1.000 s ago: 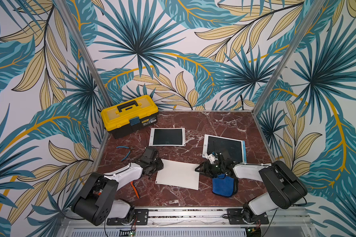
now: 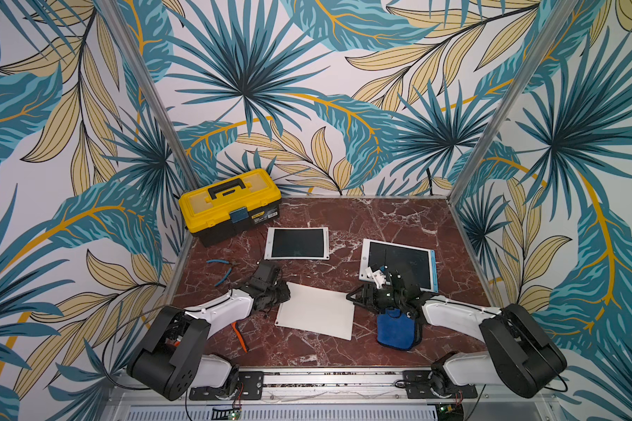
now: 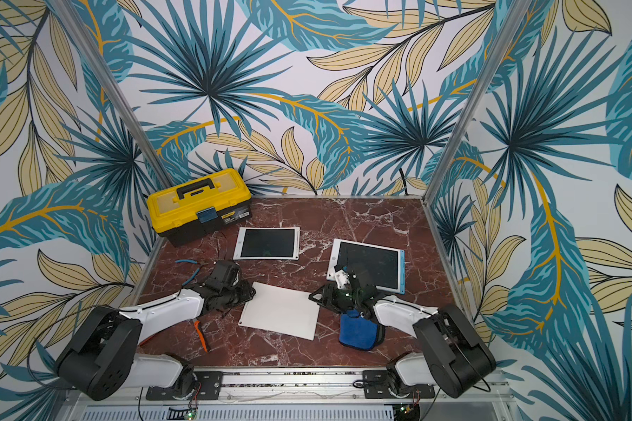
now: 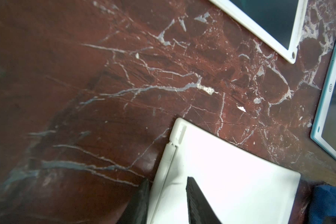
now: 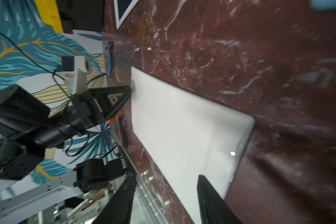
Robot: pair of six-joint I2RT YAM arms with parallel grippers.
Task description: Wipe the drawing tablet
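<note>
A white drawing tablet lies with its blank white side up at the table's front middle. My left gripper is at its left edge, with a finger on either side of the ribbed rim and a gap between them. At the tablet's right end stands my right gripper, its fingers well apart over the near edge; contact cannot be made out. Two more tablets show dark screens: a smaller one behind and a blue-edged one at the right, partly covered by my right gripper.
A blue pad sits under and in front of my right gripper. A yellow toolbox stands at the back left. Blue-handled pliers and an orange-handled tool lie at the left. The back right of the table is clear.
The white tablet has turned a little. My right arm's elbow has swung outward to the right; its gripper stays near the tablet's right end.
</note>
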